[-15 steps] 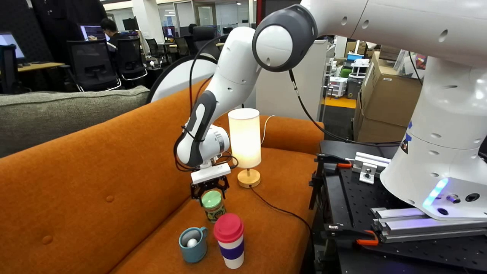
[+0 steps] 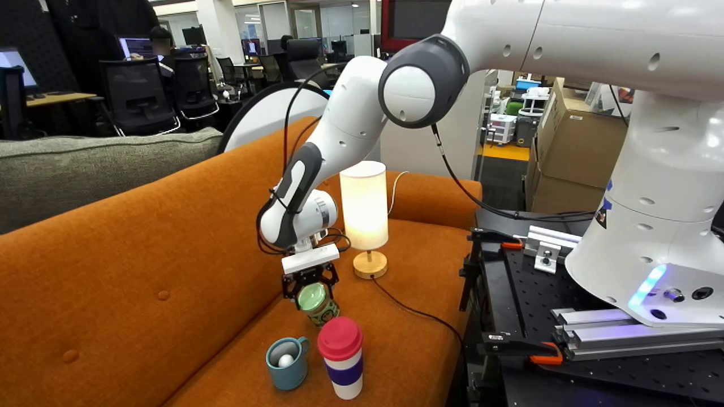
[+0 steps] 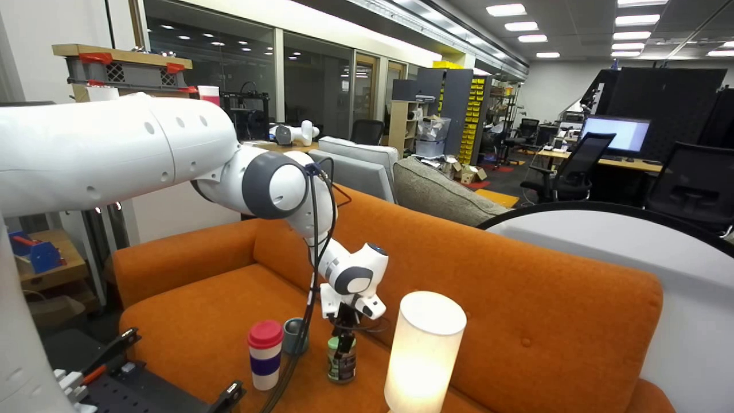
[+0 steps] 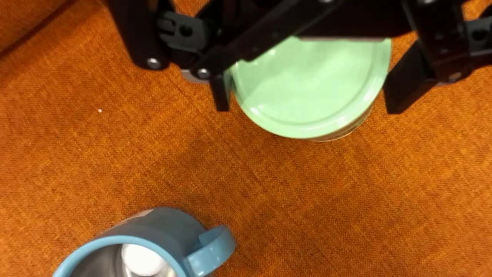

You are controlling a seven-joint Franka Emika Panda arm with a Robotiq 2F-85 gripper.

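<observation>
A glass jar with a pale green lid (image 4: 313,87) and a dark patterned label (image 2: 324,314) stands on the orange sofa seat, leaning in exterior view 1. My gripper is over it from above, one finger on each side of the lid. Both finger pads (image 4: 222,94) lie close to the lid's edge; whether they press on the jar cannot be made out. In exterior view 2 the dark fingers hide part of the jar (image 3: 342,368). Its base appears at or close to the seat.
A blue mug (image 2: 286,364) holding a white round object (image 2: 285,360) stands nearby, beside a tall cup (image 2: 341,357) with a red lid and purple band. A lit lamp (image 2: 364,203) stands behind, its cord crossing the seat. The sofa backrest (image 2: 169,264) rises beside the arm.
The jar was nearly upright and now leans, its base shifted slightly right in exterior view 1. My gripper has moved slightly left. The mug, cup and lamp look unmoved.
</observation>
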